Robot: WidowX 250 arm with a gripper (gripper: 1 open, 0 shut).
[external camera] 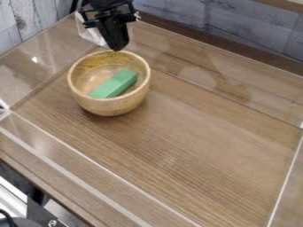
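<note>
A round wooden bowl (pixel 109 106) sits on the left half of the table with a green block (pixel 112 83) lying inside it. My black gripper (pixel 115 44) is at the top of the view, raised above and behind the bowl's far rim, apart from the block. Its fingers are dark and small in view; they look shut, with nothing visible between them.
The wooden table (pixel 207 133) is clear to the right and in front of the bowl. Grey walls (pixel 249 27) border it at the back. A small white item behind the gripper is partly hidden.
</note>
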